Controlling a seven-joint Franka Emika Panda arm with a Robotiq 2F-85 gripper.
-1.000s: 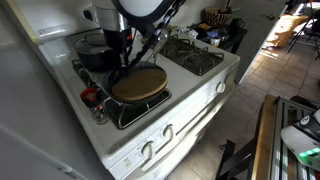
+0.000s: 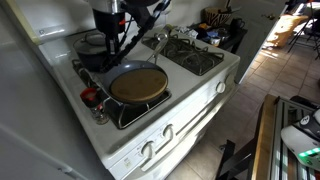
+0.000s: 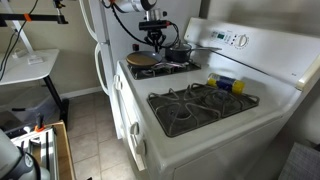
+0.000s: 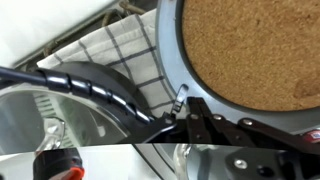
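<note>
A wide pan with a brown round surface inside sits on the front burner of the stove. My gripper hangs above the back-left of the pan, near the dark pot. In the wrist view the pan's grey rim curves past the gripper's dark hardware, and the speckled brown surface fills the upper right. The gripper is shut, with no held object showing between its fingers. Its tips are small and partly hidden, so contact with the rim cannot be told.
A checked cloth lies beside the pan. Red jars stand at the stove's left edge. Empty burners lie on the other side of the stove, with a yellow and blue item behind them. Knobs line the stove's front.
The arm has risen and drawn back from over the pan, showing more of the stovetop behind it. The pan stays in about the same place.
</note>
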